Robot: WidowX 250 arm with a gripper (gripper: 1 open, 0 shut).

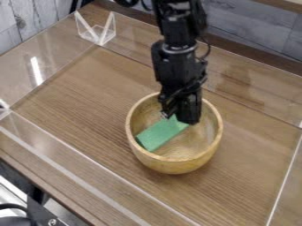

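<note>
A round tan bowl [192,155] sits on the wooden table, right of the middle of the view, holding a flat green rectangular object [161,135] in its left part. The black arm comes down from the top, and its gripper [179,116] hangs over the back of the bowl, just above and beside the green object's upper end. Its fingers are dark and hard to make out; nothing shows held between them.
The wooden table [71,132] has free room left and right of the bowl. A clear plastic V-shaped object [97,31] stands at the back left. Dark cables lie at the lower left beyond the table's edge.
</note>
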